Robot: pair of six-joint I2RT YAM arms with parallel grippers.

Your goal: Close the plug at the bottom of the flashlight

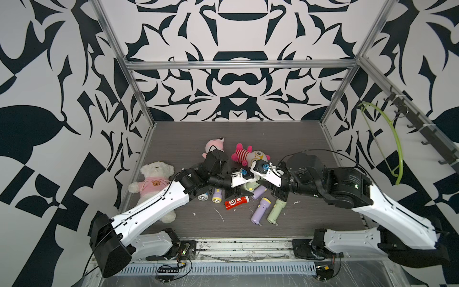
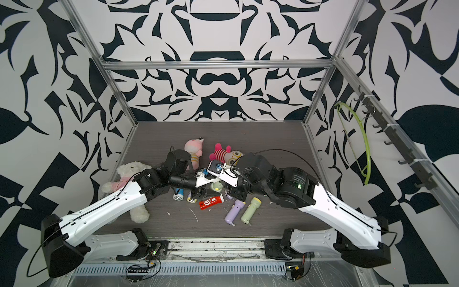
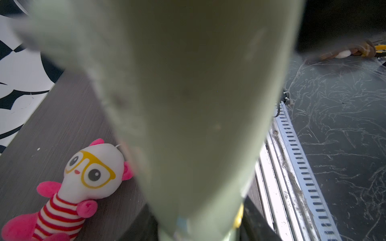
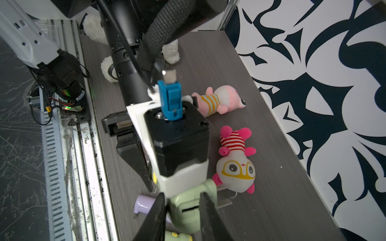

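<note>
A pale green flashlight (image 3: 193,100) fills the left wrist view, gripped by my left gripper. In the right wrist view the flashlight's bottom end (image 4: 187,219) points toward my right gripper, with a dark slot across it. The right fingers are part open and sit right at that end; whether they touch it is unclear. Both grippers meet over the middle of the table in the top views.
On the table (image 1: 286,134) lie a red flashlight (image 1: 235,202), purple (image 1: 260,210) and green (image 1: 277,211) ones, a white bear (image 1: 157,177), a pink plush (image 1: 215,146) and a striped plush (image 1: 246,153). Toward the back of the table lie the pink plush and the striped plush.
</note>
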